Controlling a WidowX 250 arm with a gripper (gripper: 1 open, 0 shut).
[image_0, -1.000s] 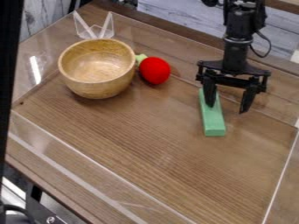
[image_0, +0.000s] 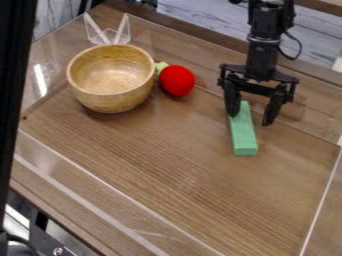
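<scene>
The black gripper (image_0: 257, 95) hangs at the upper right with its two fingers part open, its left finger over the top end of a flat green bar (image_0: 243, 138). Whether anything is between the fingers is hard to tell. A tan bowl (image_0: 110, 90) sits on the left, with a red ball (image_0: 177, 81) to its right and something small and light green behind the ball.
A white, rabbit-ear-like object (image_0: 111, 30) stands behind the bowl. The wooden table (image_0: 147, 180) is otherwise clear across the front and right. Its raised edge runs along the back.
The gripper has shifted slightly left, and its fingers look somewhat closer together than a second ago. The bar, bowl and ball look unmoved.
</scene>
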